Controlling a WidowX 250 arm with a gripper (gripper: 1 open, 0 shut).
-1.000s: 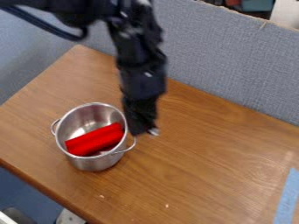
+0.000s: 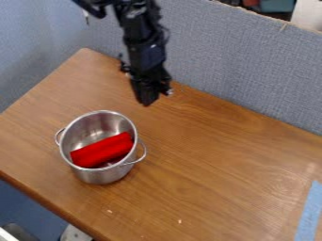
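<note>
A steel pot [image 2: 98, 125] with two side handles stands at the left front of the wooden table. A red elongated object [image 2: 102, 150] lies inside it. My black gripper [image 2: 149, 94] hangs at the back of the table, above and behind the pot and apart from it. Its fingers are dark and small, so whether they are open or shut is unclear.
The wooden table [image 2: 220, 165] is clear to the right and at the back left. Grey padded walls [image 2: 239, 56] border the back and left. A light blue strip [image 2: 308, 209] lies at the right edge.
My gripper has moved away from beside the pot toward the back of the table, appearing higher and smaller. The pot and red object look unmoved.
</note>
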